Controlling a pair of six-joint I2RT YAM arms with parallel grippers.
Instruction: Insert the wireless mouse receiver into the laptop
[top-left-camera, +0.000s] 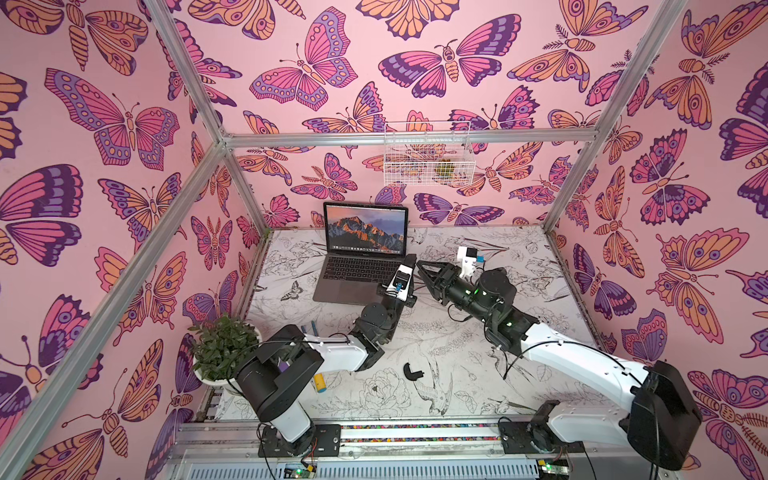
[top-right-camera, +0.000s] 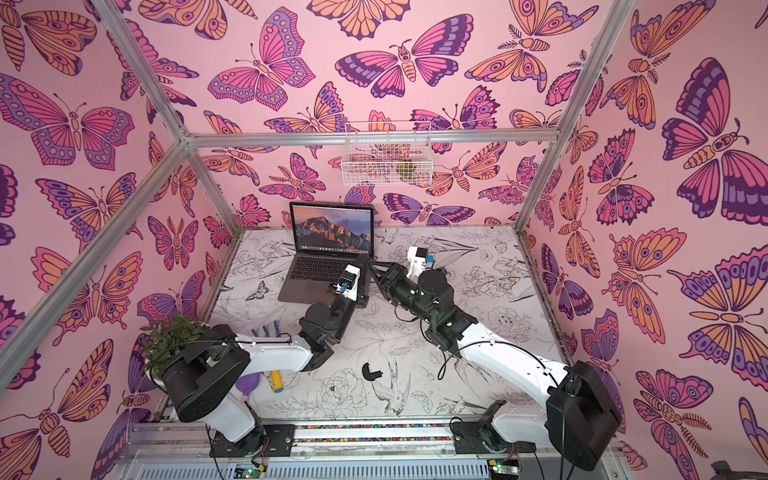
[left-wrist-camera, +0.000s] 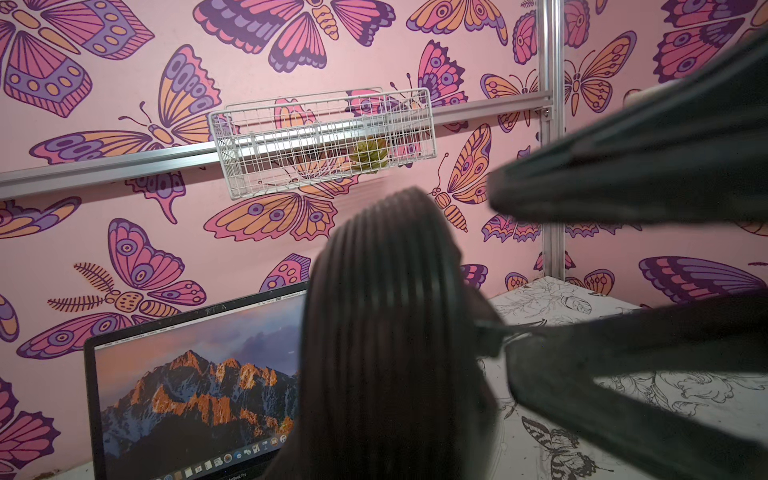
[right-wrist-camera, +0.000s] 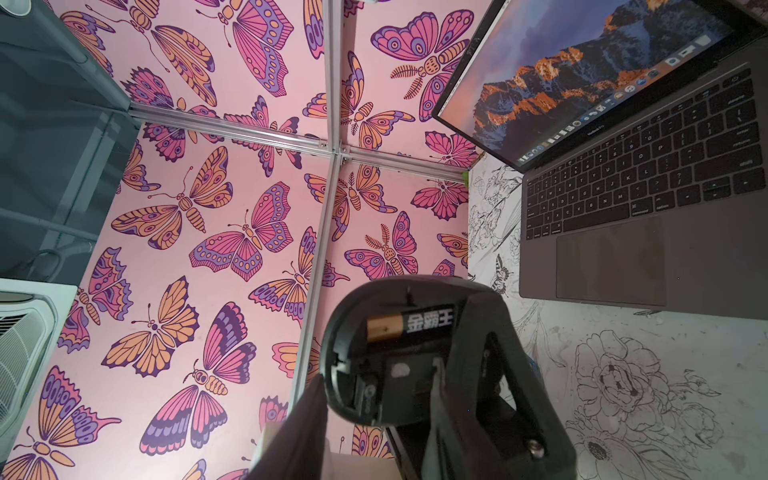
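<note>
The open laptop (top-left-camera: 360, 268) stands at the back of the table, screen lit. In front of its right side, raised above the table, my left gripper (top-left-camera: 407, 269) is shut on the black mouse (right-wrist-camera: 342, 316). The mouse's underside is uncovered, showing a battery (right-wrist-camera: 412, 322) in its bay. A small pale patch shows below the battery; I cannot tell whether it is the receiver. My right gripper (top-left-camera: 425, 274) stands open, its blurred fingers (right-wrist-camera: 312, 428) reaching towards the mouse's open bay. A ribbed dark shape (left-wrist-camera: 388, 320) hides most of the mouse in the left wrist view.
A curved black piece (top-left-camera: 413, 372), perhaps the mouse's cover, lies on the front middle of the table. A potted plant (top-left-camera: 220, 348) and a yellow-handled tool (top-left-camera: 319, 382) are at the left. A wire basket (top-left-camera: 428, 164) hangs behind. The table's right side is mostly clear.
</note>
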